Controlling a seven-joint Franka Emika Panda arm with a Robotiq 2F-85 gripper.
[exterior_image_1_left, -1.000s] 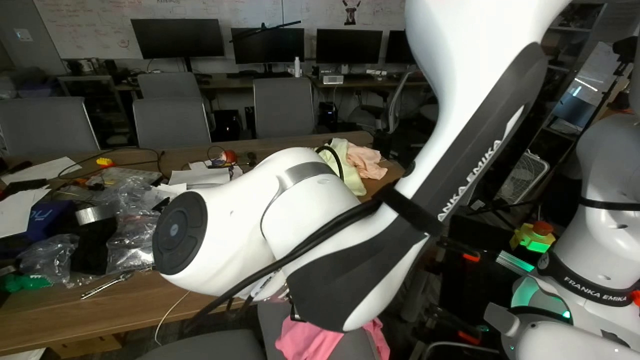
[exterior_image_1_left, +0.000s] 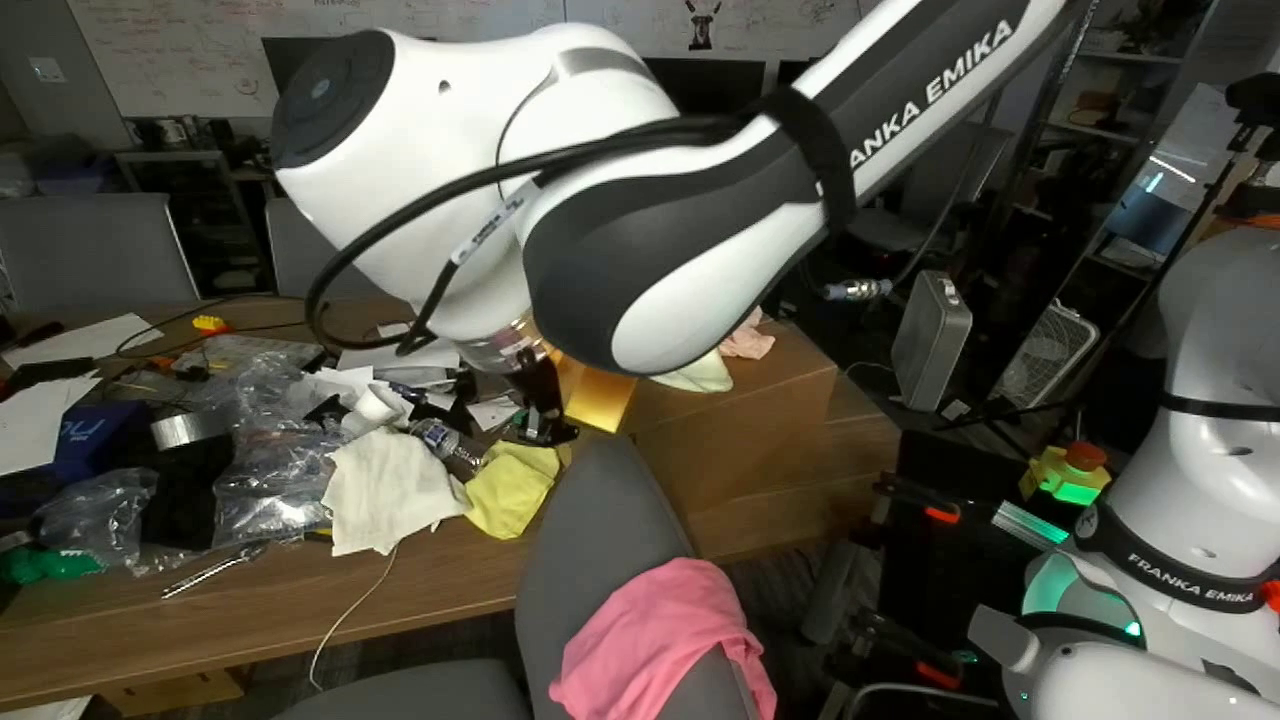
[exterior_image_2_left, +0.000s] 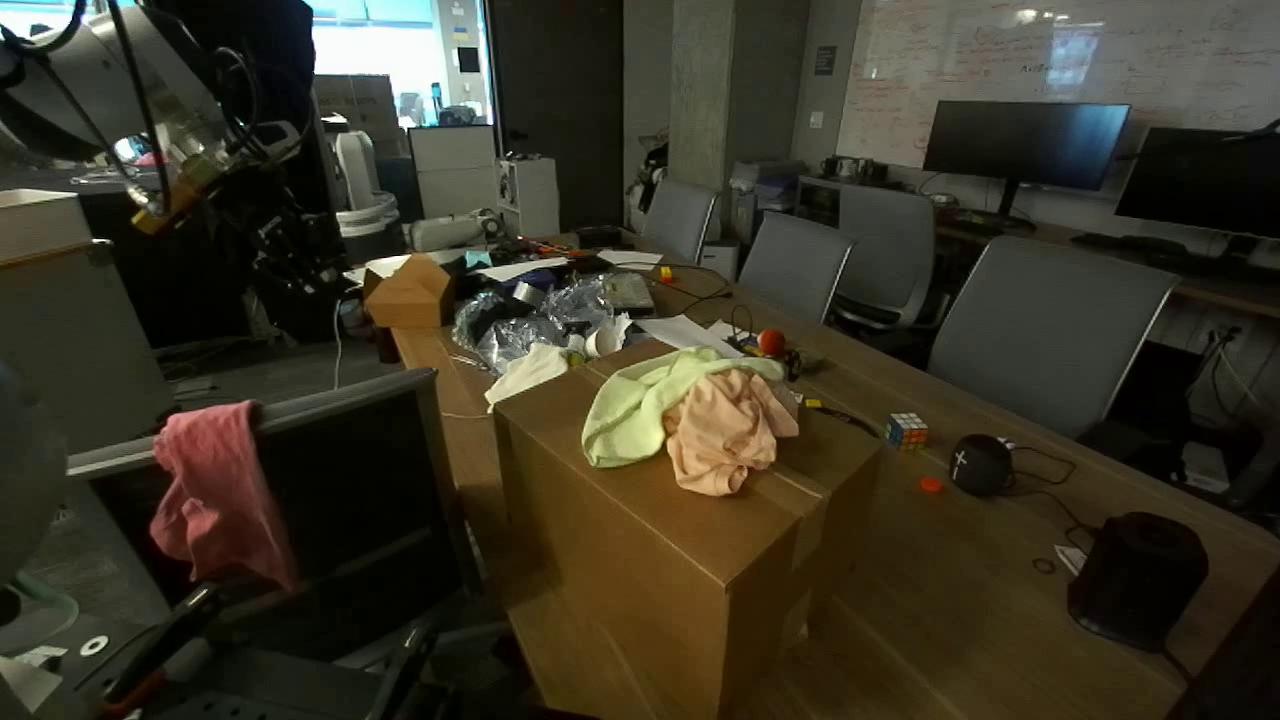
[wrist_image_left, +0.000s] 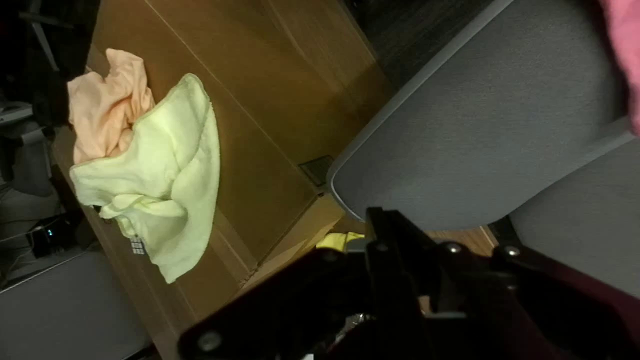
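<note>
In the wrist view, the dark fingers of my gripper come together at the lower middle, so it looks shut. No cloth shows between them, and the dark parts hide whatever lies there. Exterior view 1 has the gripper (exterior_image_1_left: 542, 414) hanging down near the table, beside a yellow cloth (exterior_image_1_left: 513, 486). Over the grey chair's back drapes a pink cloth (exterior_image_1_left: 666, 642), clear of the gripper. A pale green cloth (exterior_image_2_left: 642, 408) and a peach cloth (exterior_image_2_left: 729, 438) lie crumpled together on top of a cardboard box (exterior_image_2_left: 624, 516).
Clutter crowds the table: plastic bags (exterior_image_1_left: 270, 468), a white cloth (exterior_image_1_left: 390, 486), a wrench (exterior_image_1_left: 214, 570). The grey chair back (wrist_image_left: 480, 132) rises close to the box. Past the box stand a Rubik's cube (exterior_image_2_left: 907, 431) and a black speaker (exterior_image_2_left: 1137, 576).
The arm has risen but is still by the chair, over the near side of the table. The pink cloth, partly hidden behind the arm before, is now in fuller view on the chair.
</note>
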